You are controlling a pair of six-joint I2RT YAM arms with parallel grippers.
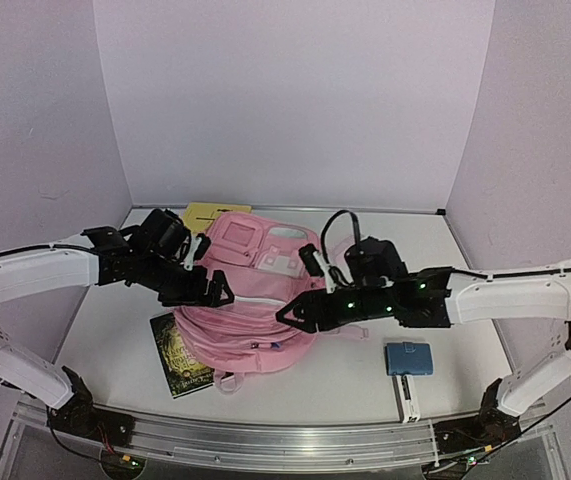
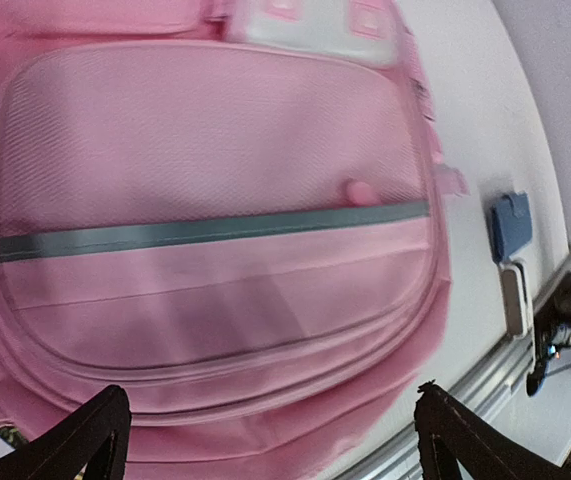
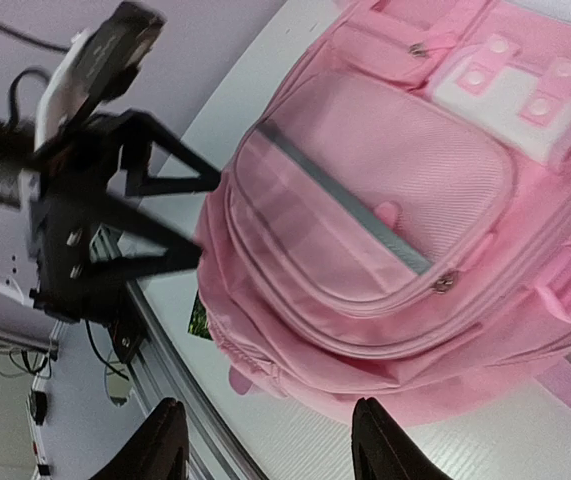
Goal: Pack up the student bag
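A pink student bag (image 1: 245, 340) lies on its back in the middle of the table, its front pocket (image 2: 215, 290) facing up. Over its left part is my left gripper (image 1: 223, 290), fingers wide apart with nothing between them; the right wrist view shows the same open left gripper by the bag's edge. My right gripper (image 1: 297, 316) hovers at the bag's lower right, also open and empty. A dark book with a gold cover (image 1: 177, 362) is partly under the bag's left side. At the right lie a blue wallet-like case (image 1: 408, 358) and a slim white item (image 1: 406, 398).
Behind the bag a yellow book or folder (image 1: 205, 214) shows partly. A metal rail (image 1: 265, 428) runs along the front edge, and walls close in the sides and back. White table is bare around the blue case and at the back right.
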